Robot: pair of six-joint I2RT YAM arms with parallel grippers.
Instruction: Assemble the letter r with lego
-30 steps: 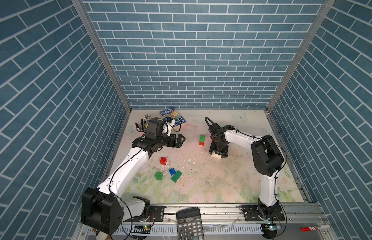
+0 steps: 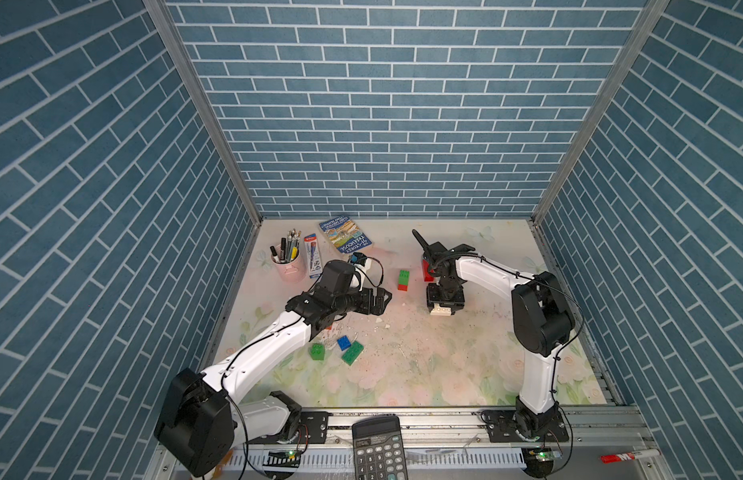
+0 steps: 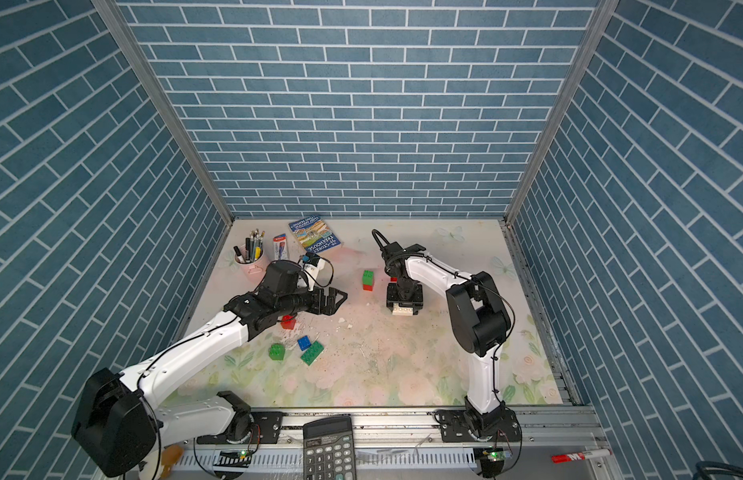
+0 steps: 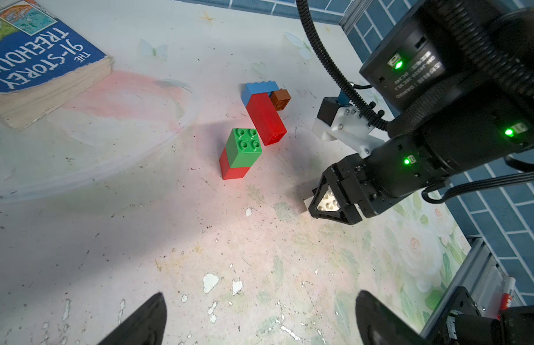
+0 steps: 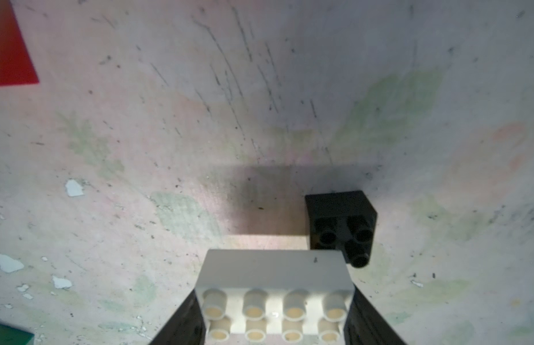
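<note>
My right gripper is shut on a white brick (image 5: pixel 275 270), its studs facing the camera in the right wrist view. A small black brick (image 5: pixel 341 207) sits on the table just beyond the white one, partly covered by it. My left gripper stands open with nothing between its fingers, left of the right one. Between the arms, a green brick (image 4: pixel 244 145) rests on a red brick (image 4: pixel 234 172). Behind these, a long red brick (image 4: pixel 265 118) touches a blue brick (image 4: pixel 259 90) and a brown brick (image 4: pixel 280 99).
Near the front left lie a green brick (image 2: pixel 317 352), a blue brick (image 2: pixel 343 342) and a long green brick (image 2: pixel 352 353). A red brick (image 3: pixel 288 321) sits under the left arm. Book (image 2: pixel 345 233) and pen cup (image 2: pixel 288 265) stand at the back left. Front right is clear.
My left gripper has moved right and toward the front, partly covering the front-left red brick in the top left view. The right gripper, with the white brick, has shifted slightly right.
</note>
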